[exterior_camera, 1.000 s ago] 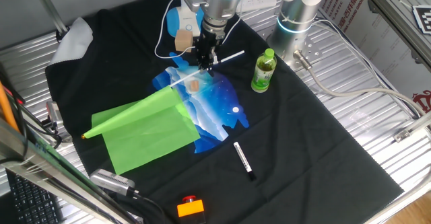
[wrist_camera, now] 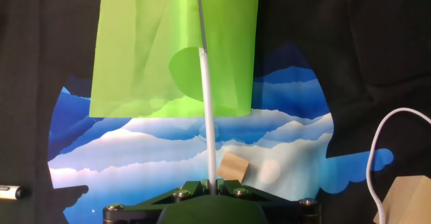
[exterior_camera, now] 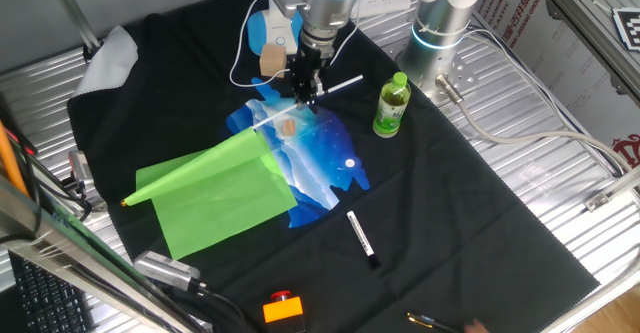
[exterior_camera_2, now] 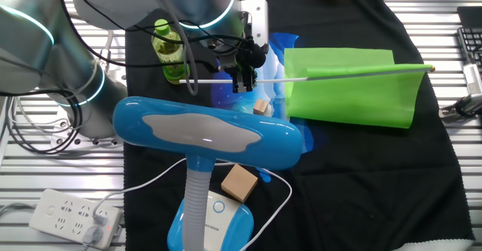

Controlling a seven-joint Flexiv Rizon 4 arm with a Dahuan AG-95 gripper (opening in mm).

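Observation:
A green flag (exterior_camera: 215, 198) on a thin white pole (exterior_camera: 345, 85) lies stretched across a blue cloud-patterned sheet (exterior_camera: 330, 153) and the black cloth. My gripper (exterior_camera: 308, 100) is shut on the bare part of the pole, with a stub of it sticking out on the bottle's side. In the wrist view the pole (wrist_camera: 208, 116) runs straight up from between the fingers to the flag cloth (wrist_camera: 145, 49). Whether the pole is raised off the sheet is hard to tell.
A small wooden block (wrist_camera: 233, 166) sits on the sheet beside the pole. Close to the arm stands a green-capped bottle (exterior_camera: 392, 105). A marker (exterior_camera: 362, 238) lies on the cloth, and a blue-and-white lamp (exterior_camera_2: 207, 134) stands at the other side. The cloth's right side is clear except for a pen at the front edge.

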